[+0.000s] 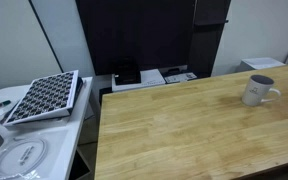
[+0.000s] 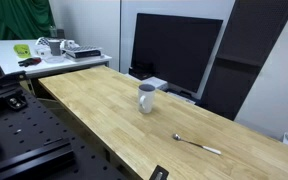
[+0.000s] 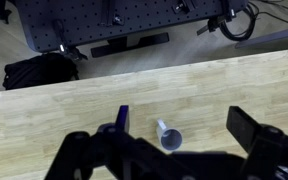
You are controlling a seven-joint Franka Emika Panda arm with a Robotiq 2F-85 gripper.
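Note:
A white mug (image 1: 256, 91) with a grey inside stands upright on the wooden table, toward its right side in exterior view 1. In exterior view 2 the same mug (image 2: 146, 97) is near the middle, and a metal spoon with a pale handle (image 2: 197, 144) lies apart from it. Seen from high above in the wrist view, the mug (image 3: 171, 139) appears between the spread fingers of my gripper. The gripper is open, well clear of the mug, and holds nothing. I cannot make out the spoon in the wrist view.
Much of the wooden tabletop (image 1: 174, 125) is bare. A white side table (image 2: 59, 66) carries assorted items, among them a patterned box (image 1: 47, 97) in exterior view 1. A dark perforated base (image 3: 149, 18) borders the table in the wrist view.

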